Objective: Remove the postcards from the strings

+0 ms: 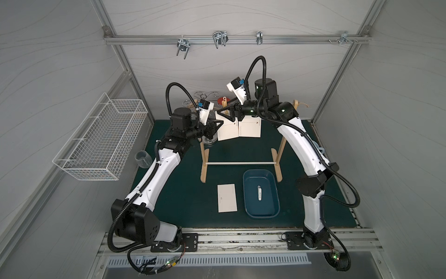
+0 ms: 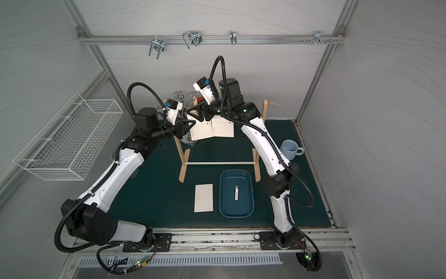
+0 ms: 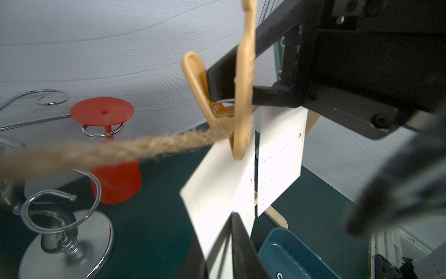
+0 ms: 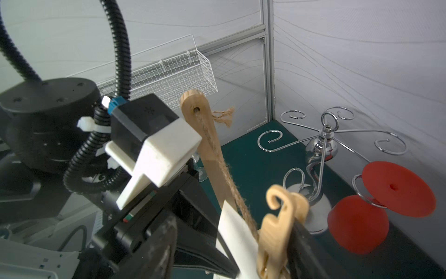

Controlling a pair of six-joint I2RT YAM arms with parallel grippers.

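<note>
A postcard (image 3: 220,172) hangs from the twine by a wooden clothespin (image 4: 274,232). A second postcard (image 3: 281,153) hangs beyond it. My left gripper is at the first card's side, its fingertips nearly together with the card's edge seemingly pinched between them. My right gripper stands open at the clothespin. One of its fingers (image 4: 309,255) lies close against the pin's far side, and its other finger (image 4: 160,251) is well apart. The contact at the pin's lower end is cut off by the frame edge. Another postcard (image 1: 227,198) lies flat on the table.
A blue tray (image 1: 247,204) with a small white item stands in front of the wooden frame (image 1: 204,174). Behind the twine is a metal holder (image 4: 320,186) with one red cup. A wire basket (image 1: 106,139) and a mug (image 2: 290,149) are at the sides.
</note>
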